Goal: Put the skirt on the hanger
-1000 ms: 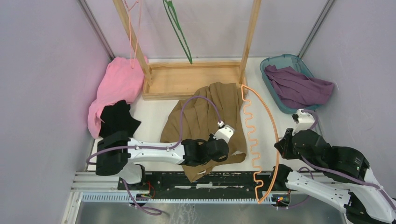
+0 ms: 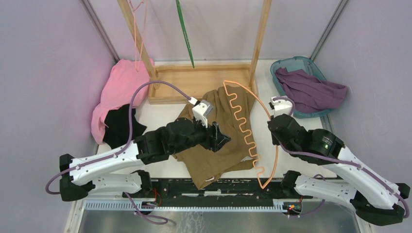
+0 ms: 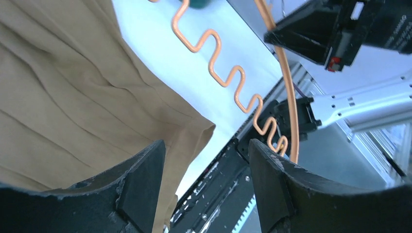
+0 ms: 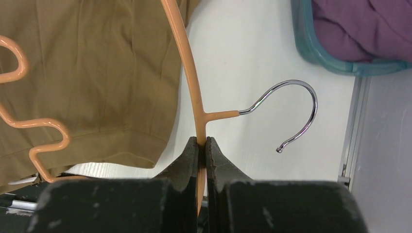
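An orange wavy hanger [image 2: 247, 134] with a chrome hook [image 4: 308, 92] is held upright in the top view by my right gripper, which is shut on its rail near the hook's stem. My left gripper hangs over the brown skirt [image 2: 214, 150], left of the hanger, with its fingers apart and nothing between them. The skirt lies rumpled in the middle of the white table, its back part partly under the hanger.
A teal basket [image 2: 286, 107] with purple cloth sits back right. Pink cloth [image 2: 119, 82] and black cloth [image 2: 121, 128] lie left. A wooden rack [image 2: 199, 80] stands at the back with pink and green hangers.
My right gripper has moved left and toward the back, carrying the hanger over the skirt. My left gripper has risen and shifted left and toward the back.
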